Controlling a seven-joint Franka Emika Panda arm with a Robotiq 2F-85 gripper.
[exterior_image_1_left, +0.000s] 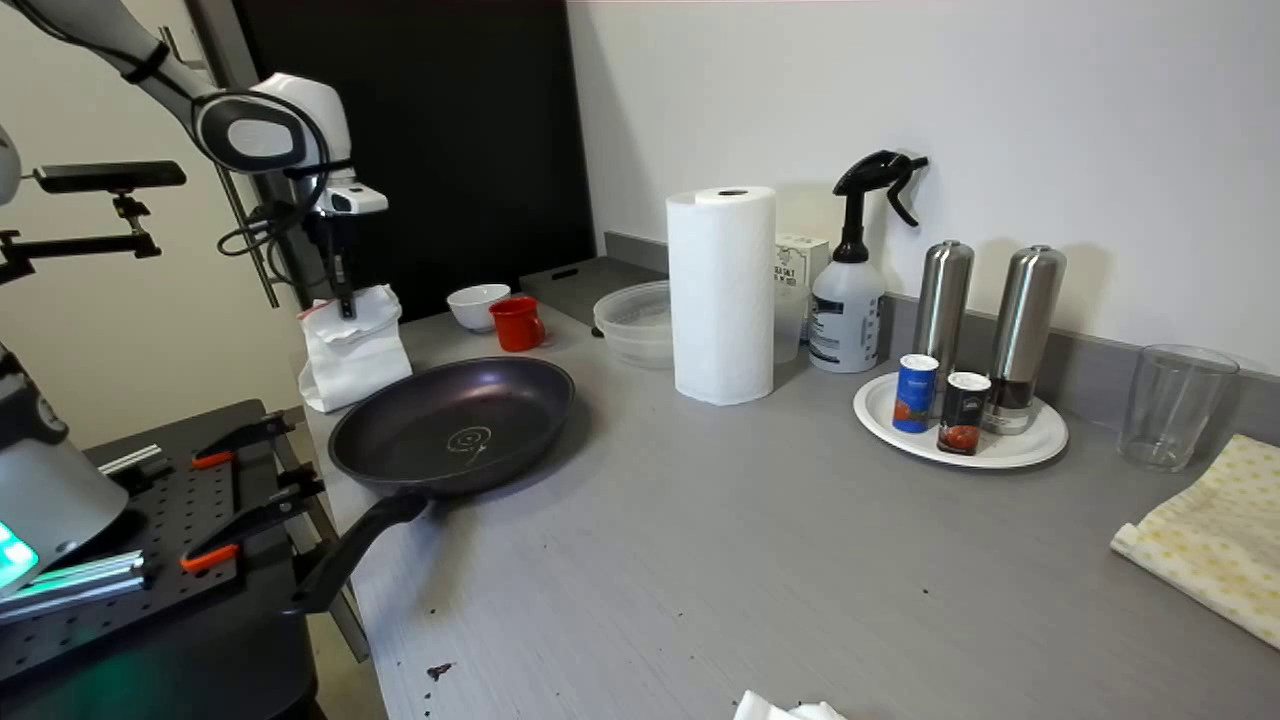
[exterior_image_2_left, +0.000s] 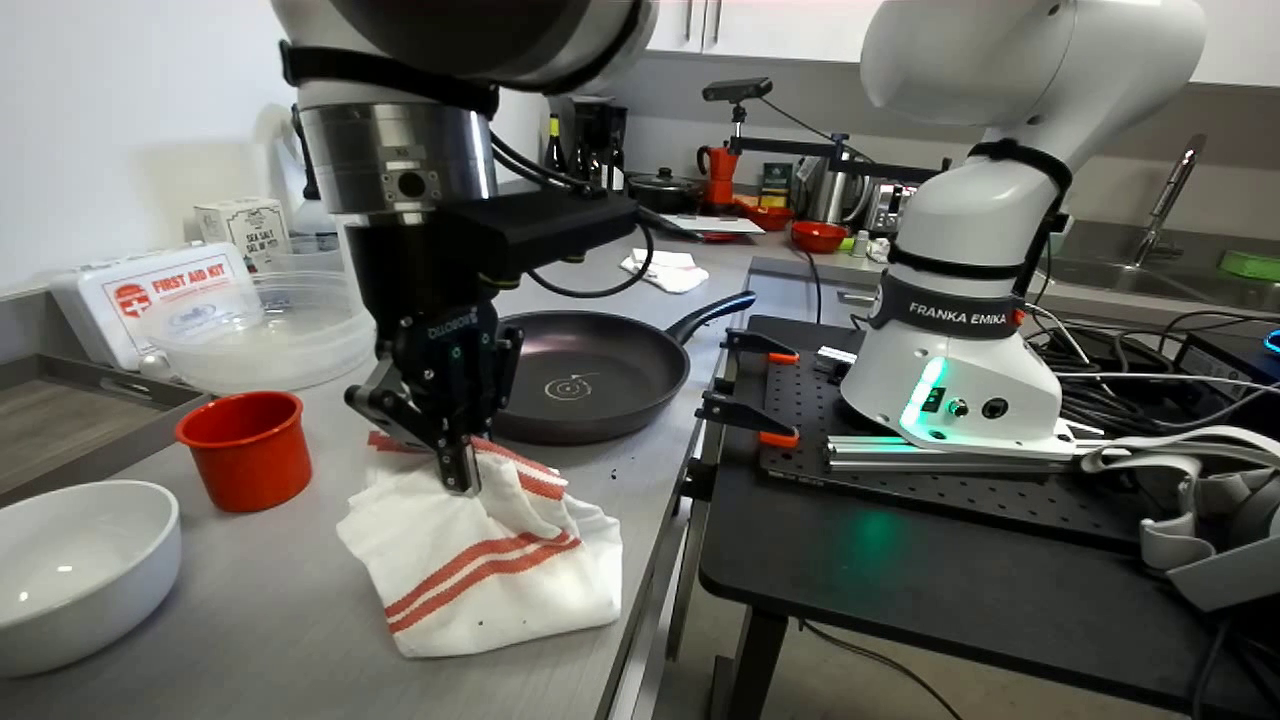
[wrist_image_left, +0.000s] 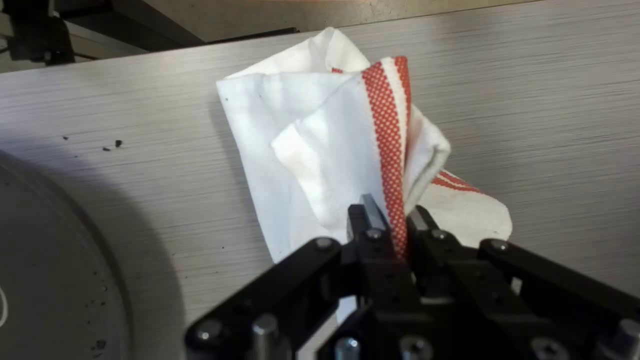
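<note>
A white towel with red stripes lies bunched on the counter close to its edge, its upper part raised into my gripper. In the wrist view, my gripper is shut on a fold of the towel, with the red-striped border running between the fingers. The towel's lower part spreads out beneath. From exterior view 1 the towel shows as a white heap beyond the pan, with my gripper pointing down at its top.
A dark frying pan sits right beside the towel. A red cup and a white bowl stand on the towel's other side. The paper towel roll is farther off. Bare counter lies in front.
</note>
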